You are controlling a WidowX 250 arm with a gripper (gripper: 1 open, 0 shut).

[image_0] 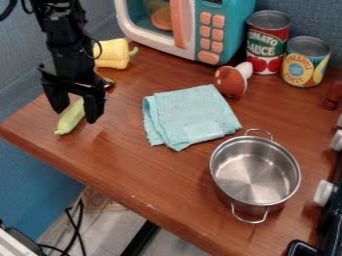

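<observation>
My black gripper point(76, 98) is at the left of the wooden table, pointing down just above and around a pale green corn-like object point(68, 119) that lies near the table's left edge. Its fingers are spread over the object's upper end; whether they touch it I cannot tell.
A light blue cloth point(187, 117) lies mid-table, a steel pot point(254, 172) at the front right. Behind are a yellow object point(112, 54), a toy microwave point(170, 22), a mushroom toy point(230, 82) and two cans point(266, 45). A black appliance point(329, 220) stands at the right edge.
</observation>
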